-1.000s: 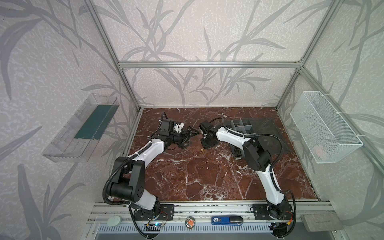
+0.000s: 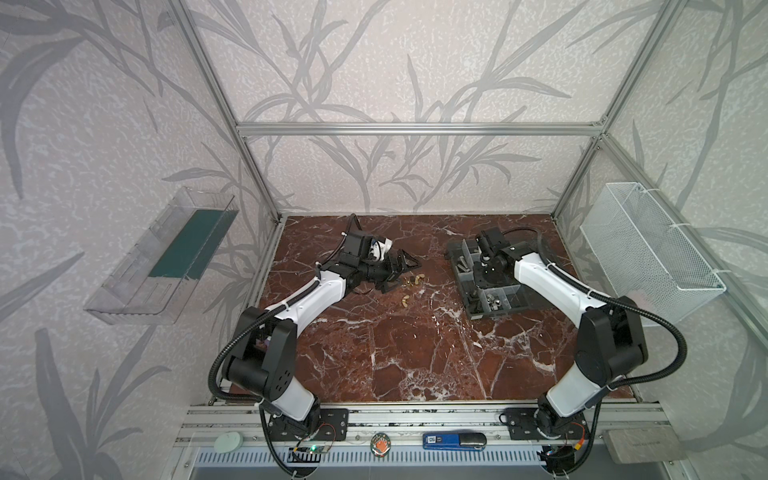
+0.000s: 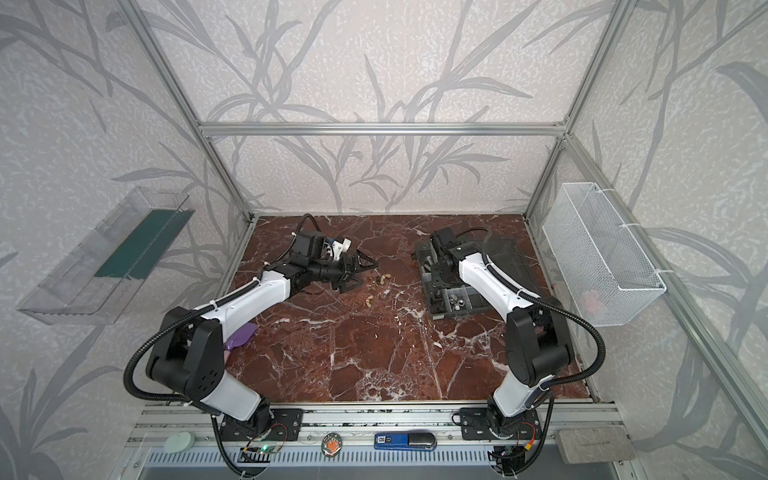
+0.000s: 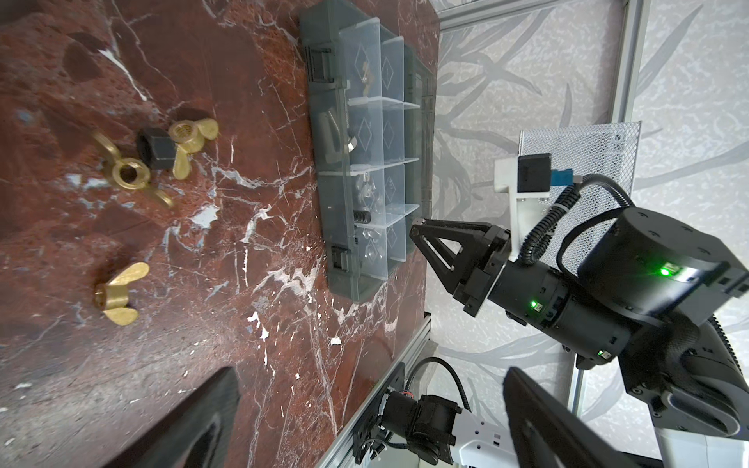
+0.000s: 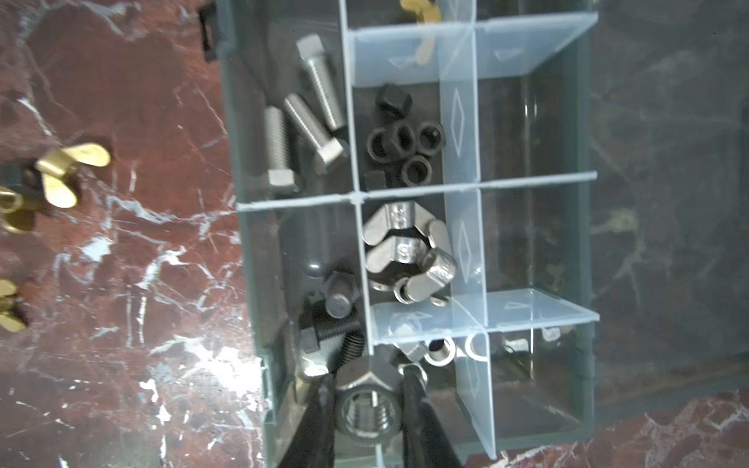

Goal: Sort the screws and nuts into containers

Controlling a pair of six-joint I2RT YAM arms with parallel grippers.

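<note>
My right gripper is shut on a steel hex nut (image 5: 366, 374), held over the grey sorting box (image 5: 593, 257). The box's compartments hold silver bolts (image 5: 320, 78), black nuts (image 5: 415, 170), silver wing nuts (image 5: 394, 253), dark bolts (image 5: 327, 327), silver nuts and a brass piece. My left gripper stands open above the table, left of the box. Below it lie brass wing nuts (image 4: 121, 296) and a black nut (image 4: 156, 148).
A white mesh basket (image 2: 652, 248) hangs on the right wall, a clear tray (image 2: 160, 256) on the left. The front middle of the marble table (image 2: 400, 360) is mostly clear, with small pale flecks.
My right arm has swung rightward from the middle of the table to over the box. The left arm has moved a little to the right and back.
</note>
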